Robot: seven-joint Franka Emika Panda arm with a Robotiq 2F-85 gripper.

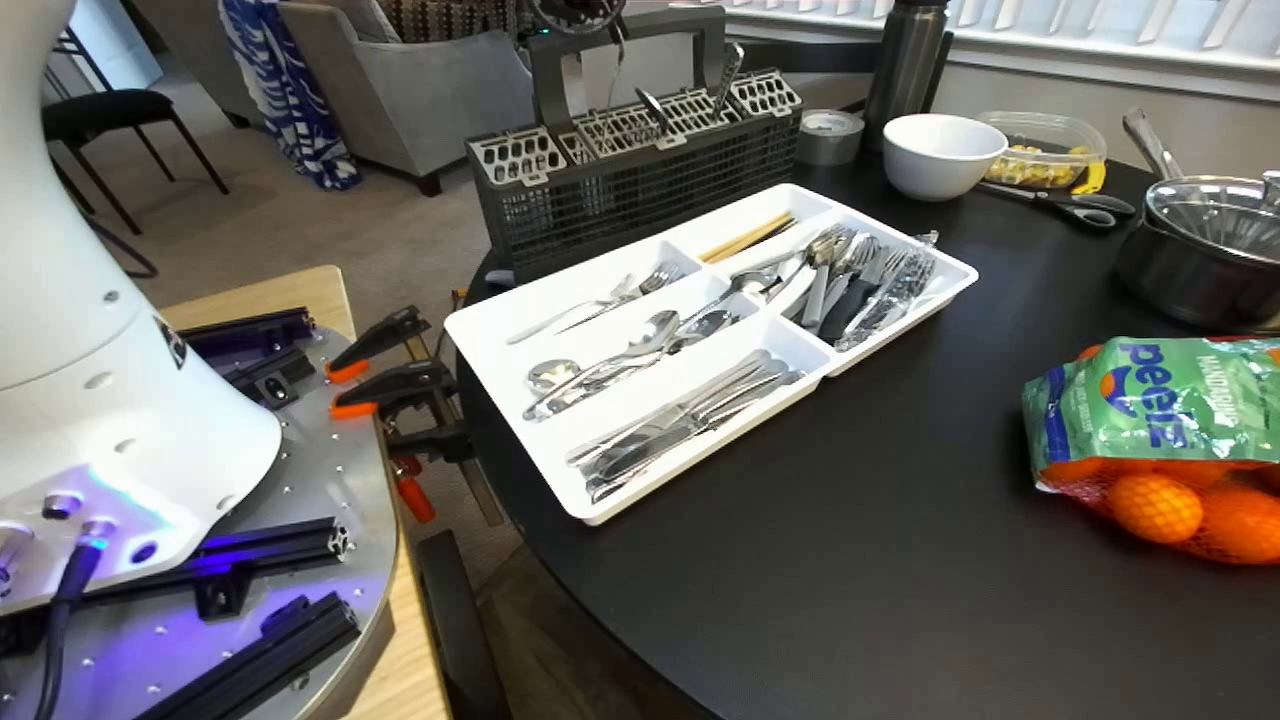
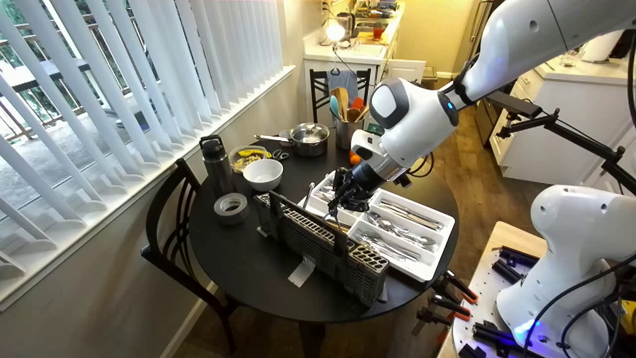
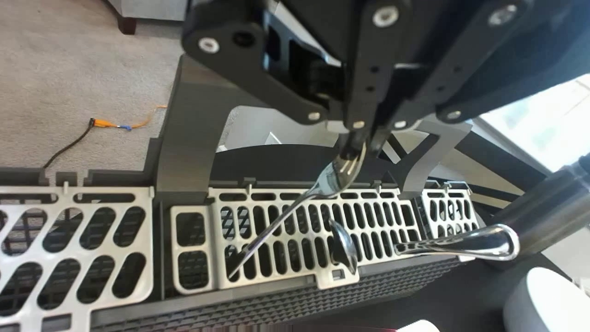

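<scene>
In the wrist view my gripper is shut on the tined end of a metal fork (image 3: 329, 180). The fork slants down to the left, its handle end over or in the slotted lid of the dark cutlery basket (image 3: 221, 310); I cannot tell whether it has entered a slot. A spoon (image 3: 344, 246) and another shiny utensil (image 3: 475, 243) stick up from the same lid. Behind the basket in exterior view 2 lies the white cutlery tray (image 2: 442, 253), holding forks, spoons, knives and chopsticks. Only the gripper's underside shows at the top of exterior view 1.
The basket's tall handle (image 3: 185, 127) rises close to the gripper. A tape roll (image 2: 231, 207), white bowl (image 2: 263, 173) and dark bottle (image 2: 216, 164) stand near the basket. A bag of mandarins (image 1: 1152, 444) lies at the right; the black table (image 1: 864, 576) is clear in front.
</scene>
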